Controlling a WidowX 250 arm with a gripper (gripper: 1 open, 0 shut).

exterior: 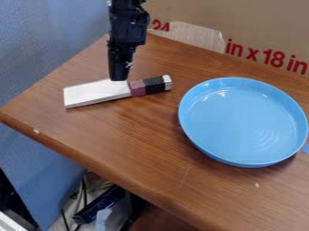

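My black gripper point(121, 72) reaches down from the top left, its tip just above or at a long object point(90, 93) with a white flat section and a maroon-and-black end, lying on the wooden table. I cannot tell whether the gripper touches it or how its fingers stand. A light blue plate point(241, 122) rests to the right of this object.
The wooden table point(133, 149) has bare space in front of the long object and at the back. A cardboard box point(259, 32) stands behind it. Blue padding lies beyond the left edge, with cables and clutter below.
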